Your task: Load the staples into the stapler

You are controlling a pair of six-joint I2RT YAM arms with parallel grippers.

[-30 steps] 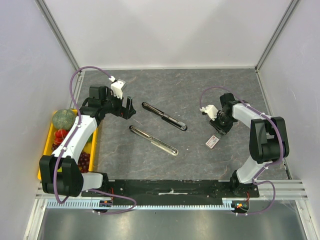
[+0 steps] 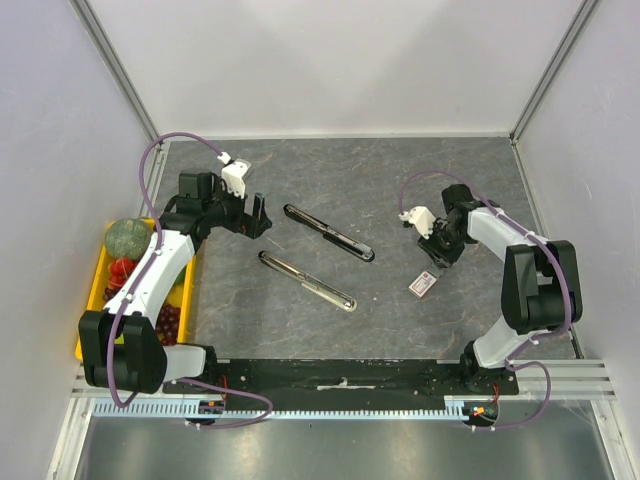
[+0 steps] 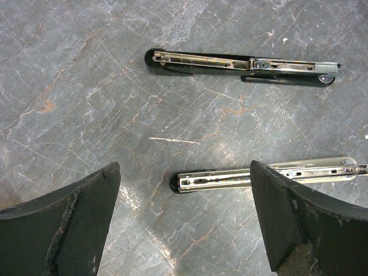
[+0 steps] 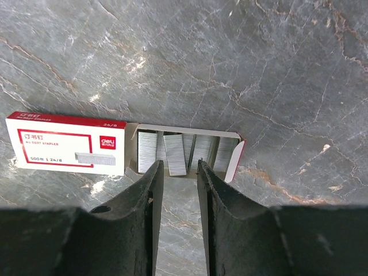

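Two long staplers lie opened out flat: a black one point(image 2: 330, 233) farther back and a black-and-pale one point(image 2: 307, 281) nearer the front. My left gripper point(image 2: 254, 217) stands open to their left, above the table, with nothing between its widely spread fingers. At the right, the open staple box point(image 4: 68, 142) has its inner tray point(image 4: 190, 129) pulled out, with several grey staple strips inside. One strip point(image 4: 175, 154) sits slightly askew. Over the tray's near edge is my right gripper, its narrow-set fingertips either side of that strip; contact cannot be made out.
A yellow crate point(image 2: 190, 300) of produce, including a melon point(image 2: 128, 240), stands at the left beneath the left arm. Bare grey table point(image 2: 400, 330) lies between the staplers and the staple box, and along the back.
The right gripper and the staple box have shifted slightly to the left. The left arm and both staplers look unmoved.
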